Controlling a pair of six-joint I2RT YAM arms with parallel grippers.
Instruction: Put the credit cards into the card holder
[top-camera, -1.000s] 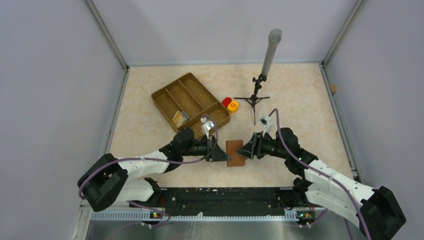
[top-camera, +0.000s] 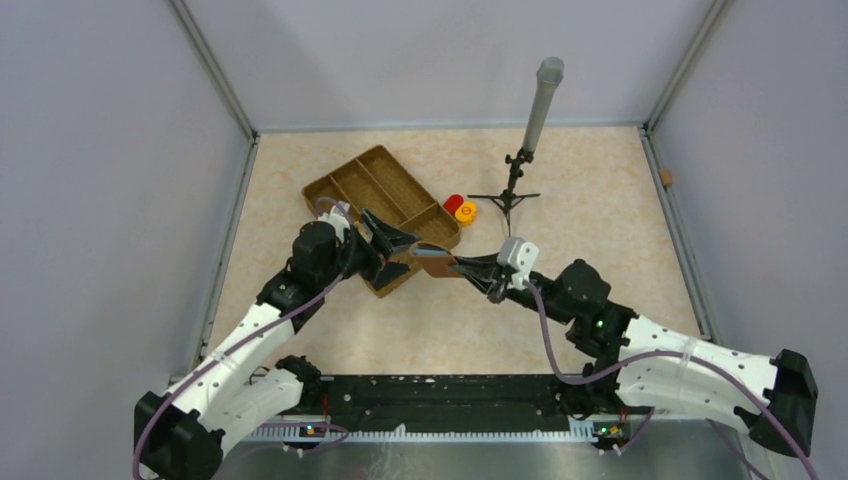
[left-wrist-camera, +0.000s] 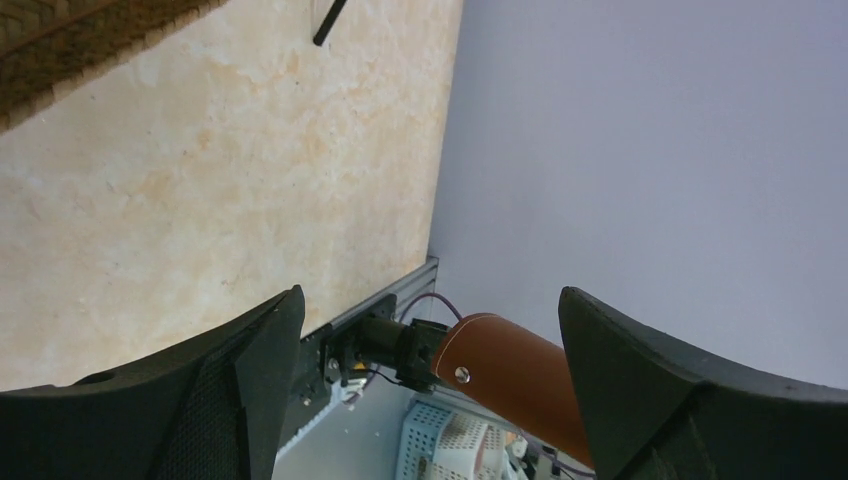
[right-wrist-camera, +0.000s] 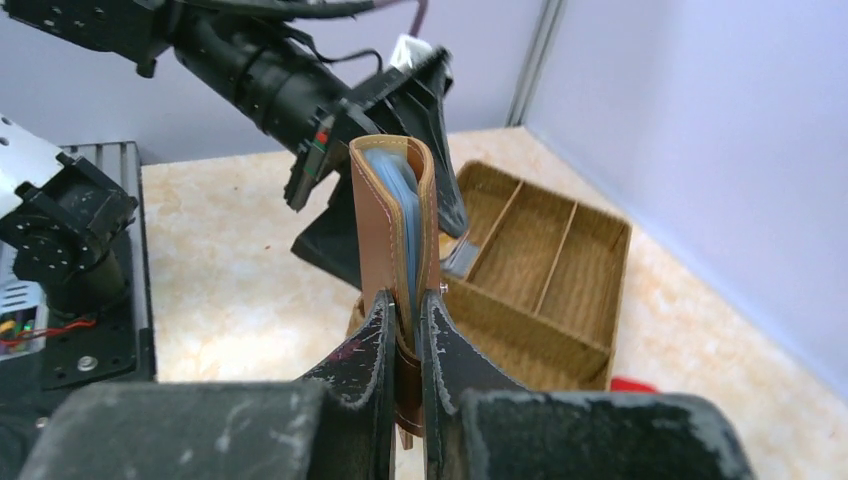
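Note:
The brown leather card holder (top-camera: 437, 263) is in the air near the middle of the table, with my right gripper shut on its lower end. Its open top faces up in the right wrist view, and bluish layers (right-wrist-camera: 407, 190) show inside it. Only part of the holder (left-wrist-camera: 520, 375) appears in the left wrist view, beyond the right-hand finger. My left gripper stands wide open with nothing held, close to the holder's left side in the top view. Cards (right-wrist-camera: 460, 257) lie in the tray, partly hidden behind the left arm.
A divided woven tray (top-camera: 380, 152) sits at the back left, under the left gripper's reach. Beside it are a red object (top-camera: 453, 202) and a yellow one (top-camera: 466, 213). A small tripod (top-camera: 513, 180) stands behind. The table's right side is clear.
The holder has been lifted and tipped by the right gripper, moving up and left in the top view. My left gripper has let go of the holder's side and moved back toward the tray.

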